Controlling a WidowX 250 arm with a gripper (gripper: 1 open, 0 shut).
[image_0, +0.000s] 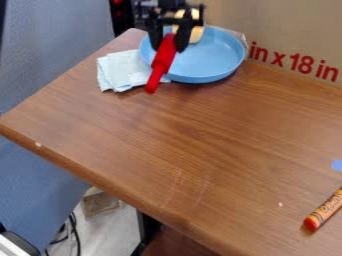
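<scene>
My black gripper (168, 32) is over the blue plate (211, 59) at the back of the table. A red elongated object (162, 62) hangs down at its fingers, over the left side of the plate and the white cloth (120, 70); whether the fingers are closed on it is hard to see. A pale yellow item (197, 32) is partly hidden behind the gripper on the plate.
An orange crayon-like tube (323, 208) lies at the front right beside a small blue patch (335, 165). A cardboard box (294, 40) stands behind. The middle of the wooden table (174, 150) is clear.
</scene>
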